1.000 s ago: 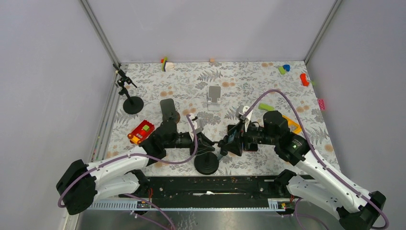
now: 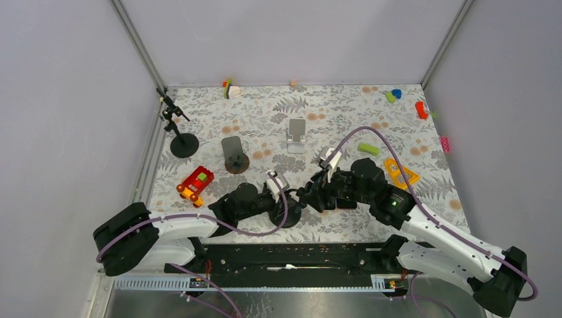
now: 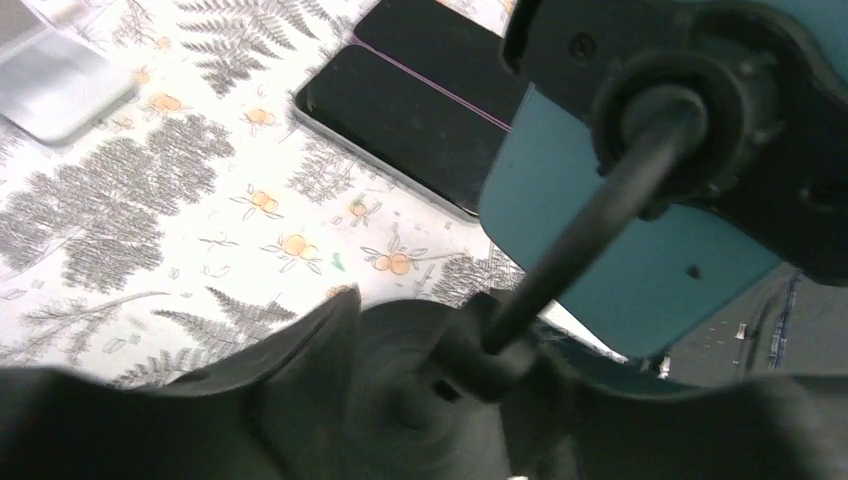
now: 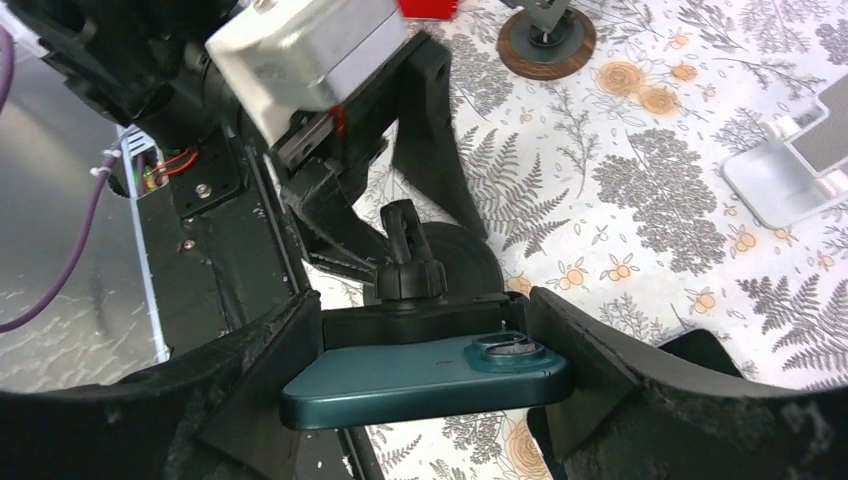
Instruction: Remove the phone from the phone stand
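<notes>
The phone (image 4: 430,385) is teal and sits in the black clamp of the phone stand (image 3: 610,215). In the right wrist view its near edge, with the camera lens, crosses between the fingers of my right gripper. Those fingers flank phone and clamp; whether they press on them is unclear. My left gripper is shut on the stand, around the joint at the lower end of its rod. The stand's round black base (image 4: 465,265) lies below. From above, both grippers meet over the base, and the phone is mostly hidden.
Two dark phones (image 3: 400,125) lie flat beside the stand. A white stand (image 2: 296,136) and a grey-plated stand (image 2: 233,152) are farther back. A red toy truck (image 2: 197,179) is behind the left arm. The table's front edge is close to the base.
My left gripper has moved toward the stand and now reaches over its base. My right gripper has shifted slightly left, bringing the two grippers closer together.
</notes>
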